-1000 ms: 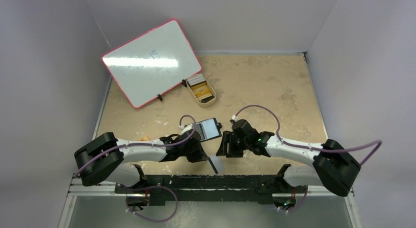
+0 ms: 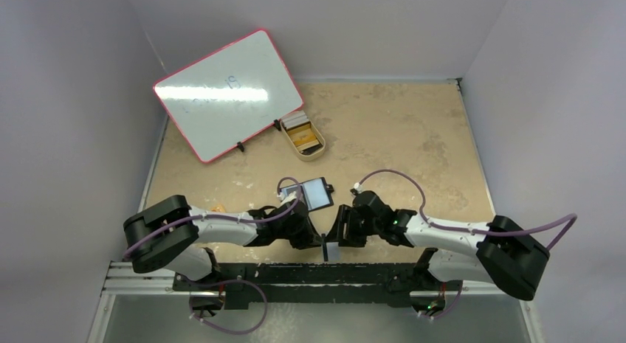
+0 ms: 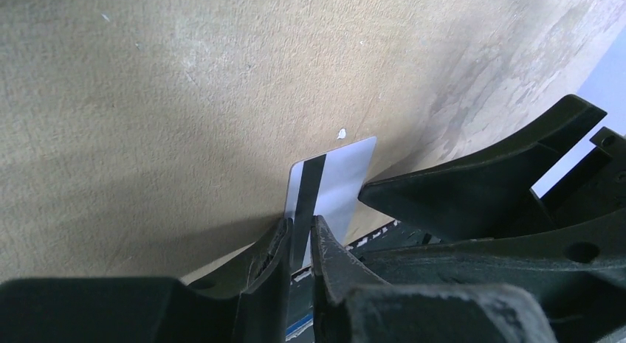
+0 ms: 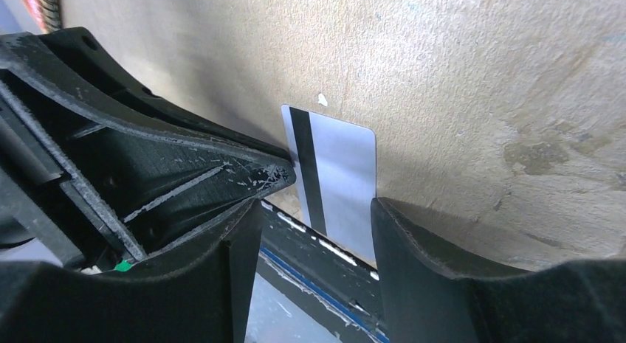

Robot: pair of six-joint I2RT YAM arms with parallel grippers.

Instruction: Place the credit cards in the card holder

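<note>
A white card with a dark stripe (image 2: 332, 251) (image 3: 339, 184) (image 4: 341, 173) lies flat at the table's front edge between both grippers. My left gripper (image 2: 316, 243) has its fingertips close together at the card's striped side; whether anything is between them is unclear. My right gripper (image 2: 345, 229) stands open, straddling part of the card, one fingertip at its right edge in the right wrist view. The card holder (image 2: 314, 194) lies open behind the grippers.
A tan box (image 2: 315, 134) holding cards stands at the back beside a tilted whiteboard (image 2: 214, 114). The table's right half is clear; the dark front rail runs just below the card.
Both grippers have shifted slightly toward the front and right. The card has turned from slanted to nearly square with the table edge.
</note>
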